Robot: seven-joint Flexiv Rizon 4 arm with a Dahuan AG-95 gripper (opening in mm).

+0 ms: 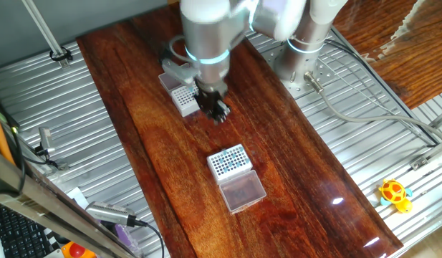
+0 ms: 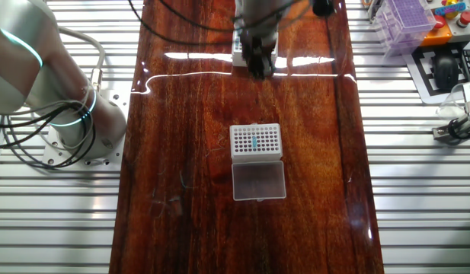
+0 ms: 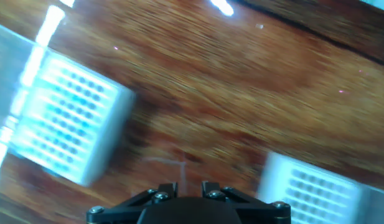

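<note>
Two white tube racks with many round holes lie on the dark wooden board. The far rack (image 1: 184,99) is partly behind the arm. Toward the middle, the near rack (image 1: 229,163) has some teal spots among its holes, and its clear lid (image 1: 243,190) lies folded open. My gripper (image 1: 219,113) hangs above the board between the racks, closer to the far one, blurred. In the wrist view my gripper has its two fingertips apart, with nothing visible between them. One rack (image 3: 70,118) shows at left there, another (image 3: 310,191) at lower right; both are blurred.
Bare wooden board (image 1: 149,154) surrounds the racks. Metal slats (image 1: 63,100) run along both sides. A toy turtle (image 1: 394,192) sits off the board at right. A purple box (image 2: 408,23) and a keyboard stand beyond the other edge.
</note>
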